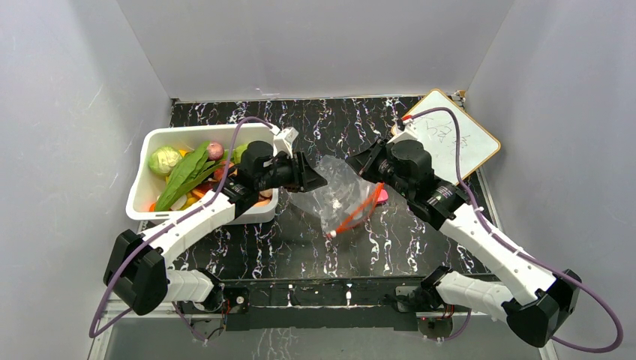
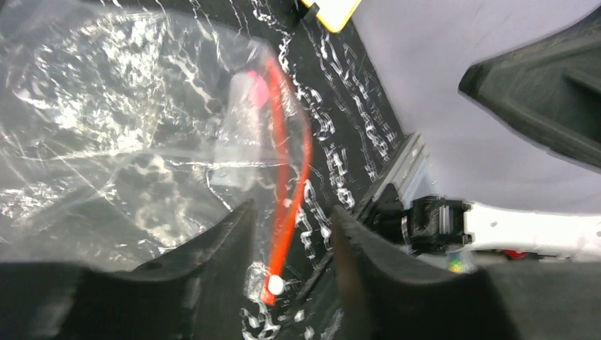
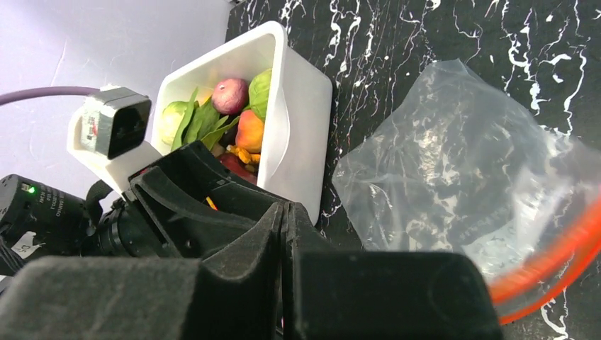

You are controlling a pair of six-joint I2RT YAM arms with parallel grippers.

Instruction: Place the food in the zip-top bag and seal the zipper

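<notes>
The clear zip top bag [image 1: 337,191] with its orange zipper [image 2: 281,205] is empty. It lies over the middle of the counter between both grippers, free of their fingers. My left gripper is part open with nothing between its fingers, and the bag shows past them. My right gripper is shut, nothing showing between its fingers; the bag [image 3: 453,163] spreads off to its right with the zipper blurred. Food fills the white bin [image 1: 140,176]: a cabbage [image 1: 163,160], long green leaves [image 1: 184,180], a purple onion [image 3: 230,95] and a peach [image 3: 250,131].
A whiteboard [image 1: 454,139] leans at the back right. Beside the bag's zipper sits a pink block [image 1: 382,196], partly covered. The front of the dark marbled counter [image 1: 337,259] is clear. My left arm reaches over the bin's right side.
</notes>
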